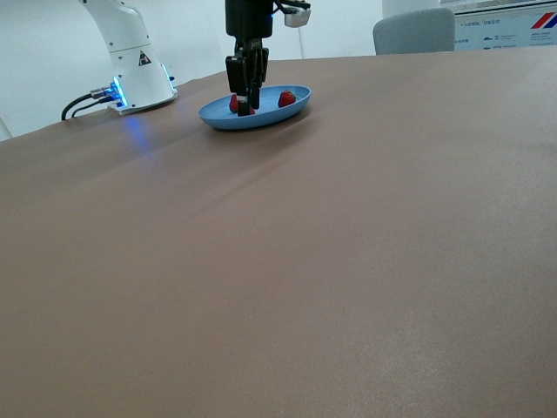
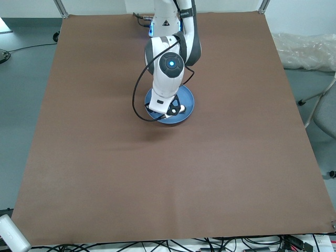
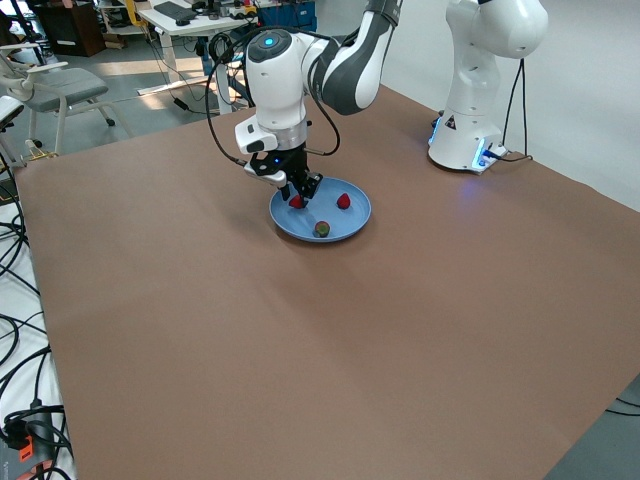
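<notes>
A blue plate point(image 3: 320, 220) lies on the brown table, with red strawberries point(image 3: 343, 201) point(image 1: 287, 98) and a greener one point(image 3: 322, 229) on it. My gripper point(image 3: 298, 196) point(image 1: 246, 104) hangs down over the plate, its black fingers low at a strawberry on the side nearer the arm's wrist. Whether the fingers are closed on that strawberry cannot be told. In the left view the wrist point(image 2: 167, 102) hides most of the plate's contents.
The brown table point(image 2: 173, 178) is otherwise clear. The arm's base point(image 3: 462, 140) stands at the back edge, with cables. Cable bundles run along one table edge, and chairs stand beyond the table.
</notes>
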